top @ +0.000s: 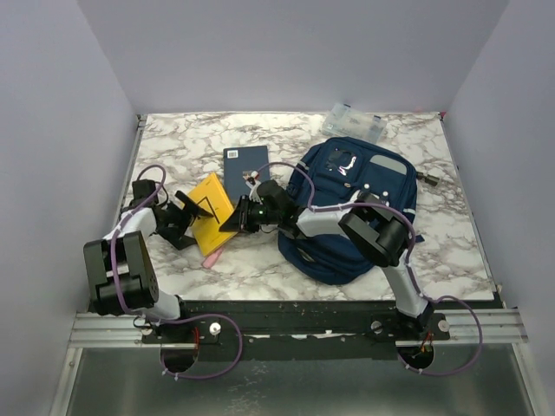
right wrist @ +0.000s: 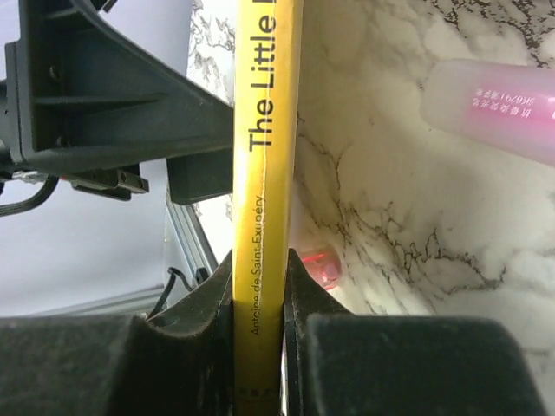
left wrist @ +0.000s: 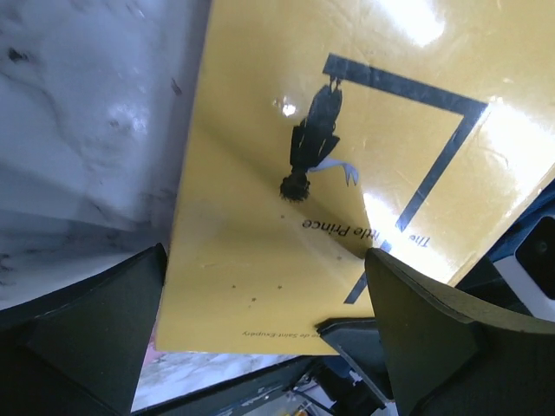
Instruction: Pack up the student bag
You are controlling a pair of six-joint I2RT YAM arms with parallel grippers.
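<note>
The yellow Little Prince book [top: 211, 192] is at the left of the table, its right edge tilted up. My right gripper is shut on its spine edge, one finger on each side of the cover near the author's name. Over the book's cover in the left wrist view, my left gripper stands open, its fingers wide apart. The right wrist view shows a left finger beside the book's face. The navy student bag [top: 331, 257] lies open at the right, partly covered by the right arm.
A dark blue book [top: 246, 161] lies behind the yellow one. A pink tube [right wrist: 494, 108] rests beside the spine, and a small pink item [top: 211, 259] is at the book's near end. A clear case [top: 354, 122] sits at the back. Bare table is at front centre.
</note>
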